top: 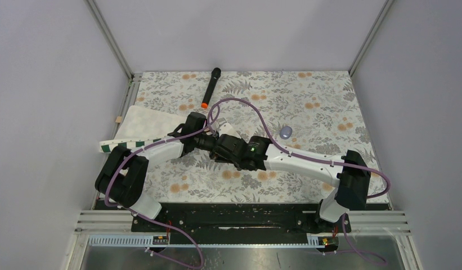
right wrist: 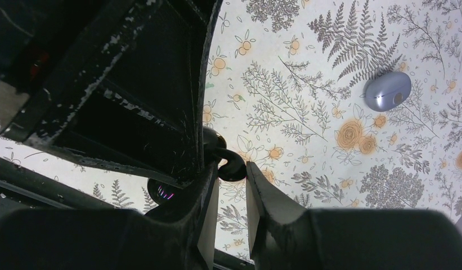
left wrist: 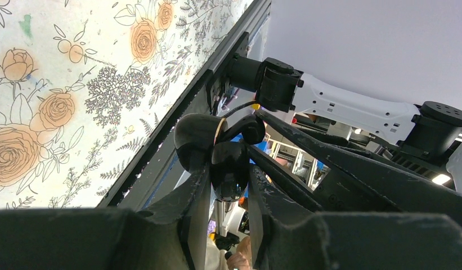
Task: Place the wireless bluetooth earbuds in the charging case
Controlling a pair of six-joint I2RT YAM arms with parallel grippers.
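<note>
In the left wrist view my left gripper is shut on the glossy black charging case (left wrist: 228,171), whose lid (left wrist: 192,135) stands raised. A small black earbud is held at the case by my right gripper, which is shut on the earbud (right wrist: 234,171) in the right wrist view. Whether the earbud sits inside a slot I cannot tell. In the top view both grippers meet near the middle of the table, largely hidden by the arms.
A blue-grey oval object (right wrist: 388,90) lies to the right on the floral table. A microphone (top: 211,87) lies at the back, and a white pad (top: 147,121) at the left. The back right is clear.
</note>
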